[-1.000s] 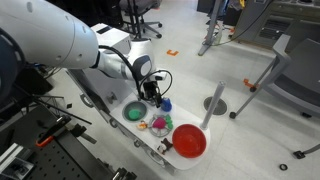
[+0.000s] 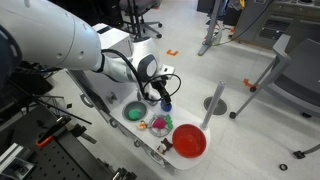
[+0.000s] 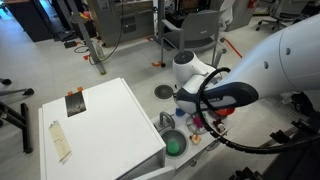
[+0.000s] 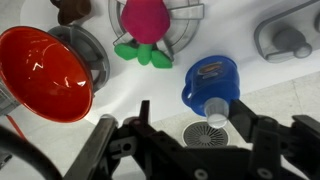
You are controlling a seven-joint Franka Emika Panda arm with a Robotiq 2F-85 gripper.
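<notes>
A blue bottle [image 4: 190, 95] with a pale round cap [image 4: 213, 108] at its near side sits on the white counter in the wrist view. My gripper is open, its fingers [image 4: 103, 135] wide apart at the lower part of that view. The bottle lies just past the fingertips, nearer the right finger; nothing appears held. In exterior view 1 the gripper [image 2: 164, 98] is right above and beside the blue bottle, partly covering it. Whether they touch cannot be told.
A red bowl [image 2: 189, 141] stands at the counter's right end. Left of it, a pink toy with green leaves [image 2: 159, 123] rests on a grey plate. A round sink basin [image 2: 128, 111] holds a green item. A faucet base [image 4: 290, 40] is close to the bottle.
The arm has come rightward, from left of the blue bottle to over it. The bottle, bowl and plate look unmoved.
</notes>
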